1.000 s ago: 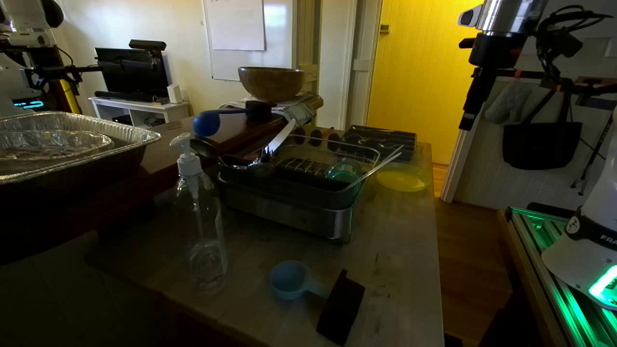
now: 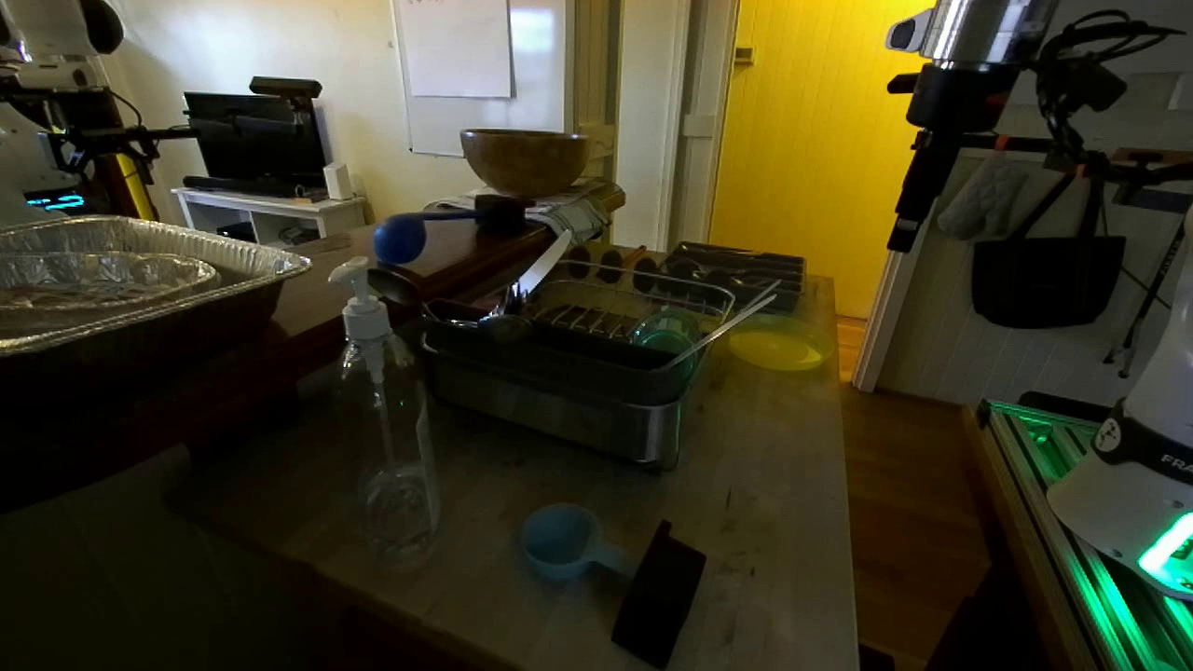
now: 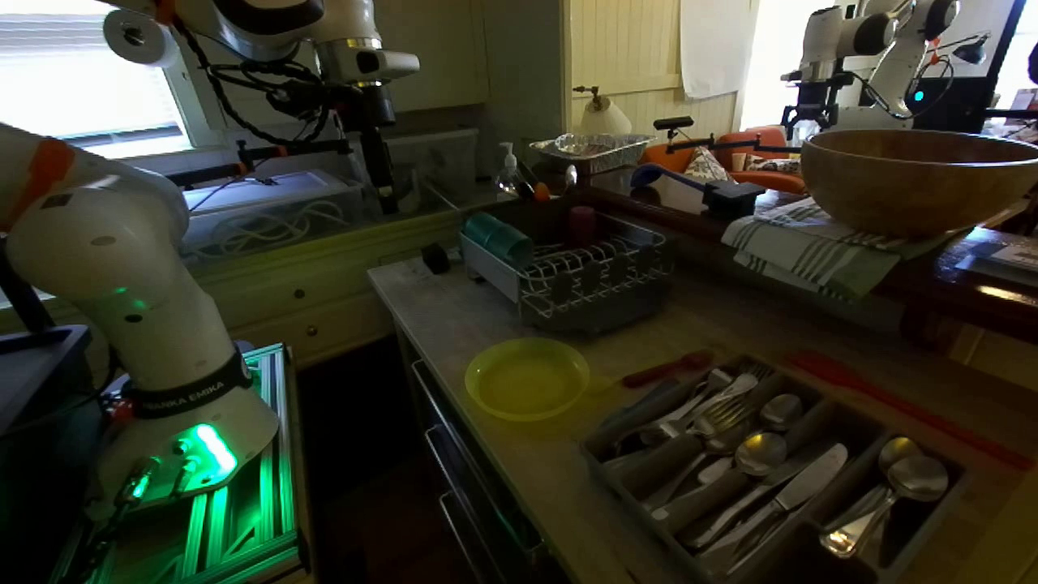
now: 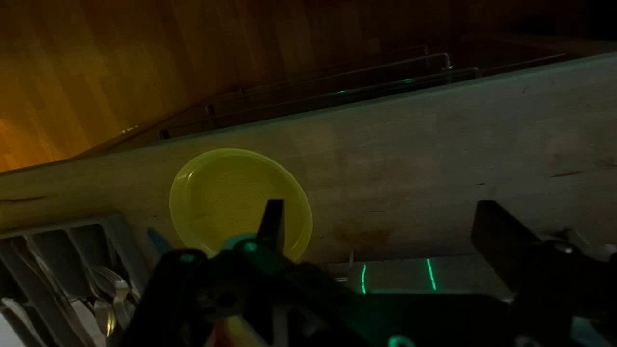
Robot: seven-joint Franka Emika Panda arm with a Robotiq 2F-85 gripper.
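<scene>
High above the floor beside the counter hangs my gripper point(image 2: 901, 240), pointing down and clear of every object. In the wrist view its two dark fingers point(image 4: 273, 222) stand wide apart, so it is open and nothing lies between them. A yellow plate point(image 3: 526, 380) rests flat on the counter between the dish rack point(image 3: 584, 282) and the grey cutlery tray point(image 3: 623, 483). The rack holds a teal cup point(image 3: 498, 239) and a red cup point(image 3: 581, 224). Spoons, forks and knives fill the tray. Part of the plate point(image 4: 231, 188) is hidden by the gripper in the wrist view.
A clear pump bottle point(image 2: 386, 470), a light blue scoop point(image 2: 559, 541) and a black block occupy the counter's near end. A wooden bowl point(image 3: 905, 185) sits on the raised ledge. Red utensils lie near the tray. The counter strip along the front edge is bare.
</scene>
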